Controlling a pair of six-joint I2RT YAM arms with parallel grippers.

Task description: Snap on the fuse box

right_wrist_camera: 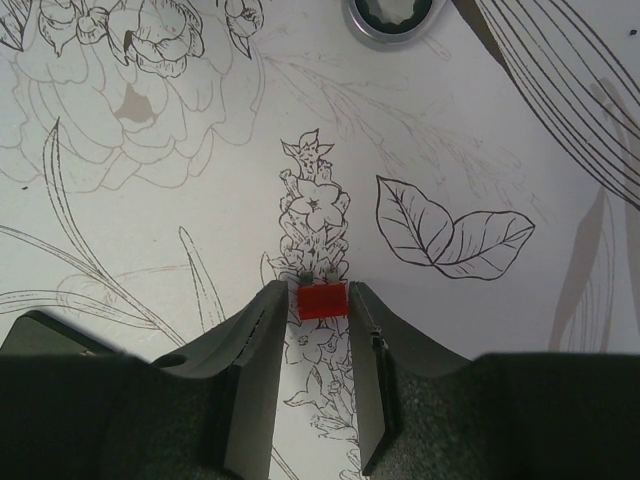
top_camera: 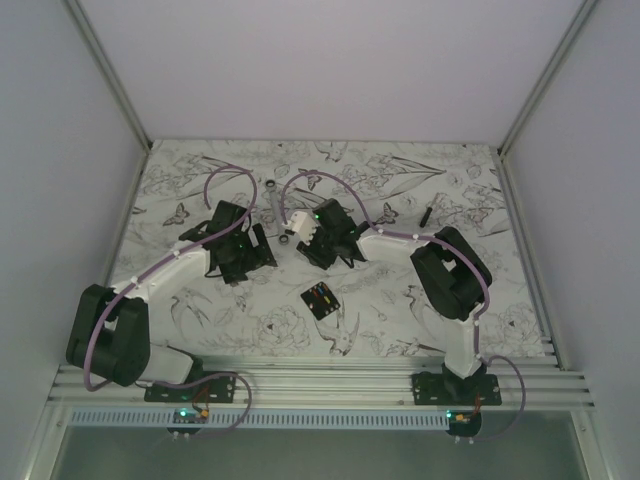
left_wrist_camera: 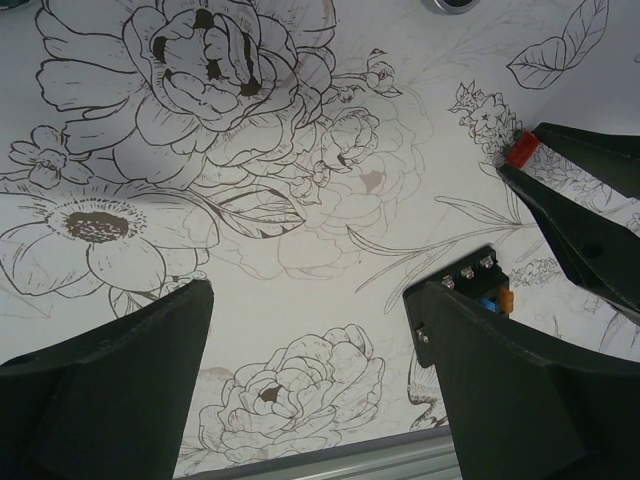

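Observation:
A small red fuse lies on the floral mat between the fingertips of my right gripper, which is part open around it; the same red piece (left_wrist_camera: 522, 148) shows between those fingers in the left wrist view. The black fuse box (top_camera: 320, 300), with coloured fuses in it (left_wrist_camera: 505, 300), lies below the two grippers on the mat. My left gripper hangs over bare mat left of the box, its fingers apart with nothing between them.
A silver wrench (top_camera: 275, 205) lies between the arms toward the back. A dark rod (top_camera: 426, 216) lies at the right. The mat is clear around the box.

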